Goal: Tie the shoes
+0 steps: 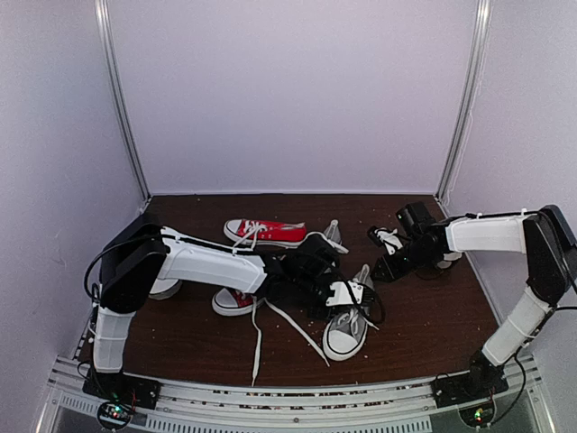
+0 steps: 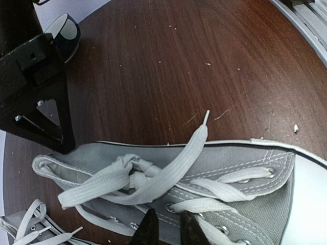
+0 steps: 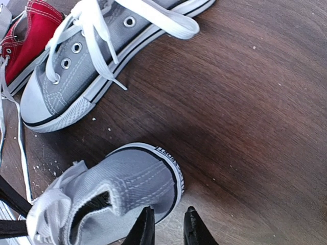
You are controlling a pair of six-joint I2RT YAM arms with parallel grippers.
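Observation:
A grey sneaker [image 1: 343, 339] lies at the front middle, laces knotted loosely on top, a loose end [image 2: 186, 158] crossing it. My left gripper is over this shoe's eyelets, fingertips close together; whether they hold anything is unclear. My right gripper is beside the heel of that shoe [image 3: 143, 178], its fingertips apart with nothing visible between them. A second grey sneaker [image 3: 76, 66] lies behind, white laces loose. Two red sneakers [image 1: 270, 232] are partly in view, one at the back, one under my left arm with long laces trailing forward.
A round white object [image 1: 165, 290] sits at the left, and another is partly hidden behind my right arm. The front right of the dark table [image 1: 424, 334] is clear. Walls close in the back and sides.

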